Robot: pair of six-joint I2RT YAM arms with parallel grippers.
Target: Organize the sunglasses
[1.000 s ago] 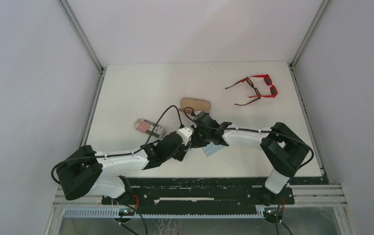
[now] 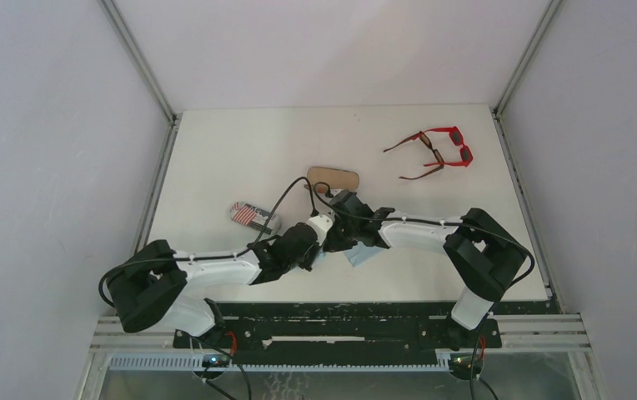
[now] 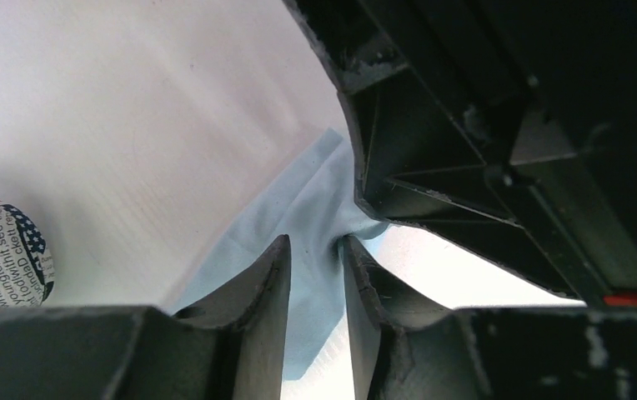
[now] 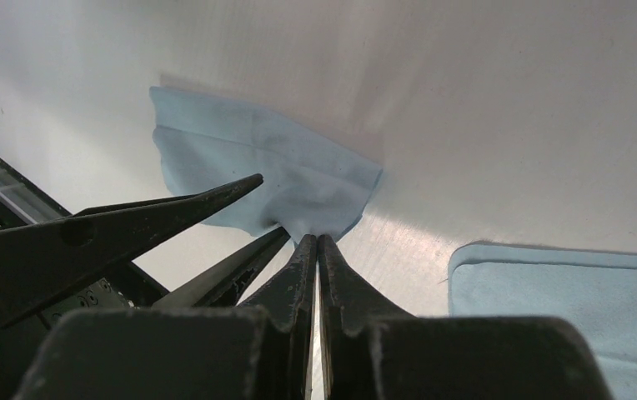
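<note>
A folded light-blue cloth lies at the front middle under both grippers. My left gripper is part open over it, one fingertip at a pucker in the cloth. My right gripper is shut at the cloth's edge; whether cloth is between its tips I cannot tell. A second blue cloth lies to the right. Red sunglasses and brown sunglasses lie overlapping, unfolded, at the back right.
A tan case lies behind the grippers, and a flag-patterned case left of them. The back left of the table is clear. The arms nearly meet at the middle.
My left arm has shifted slightly right and toward the table's back. The right arm and the sunglasses look unchanged.
</note>
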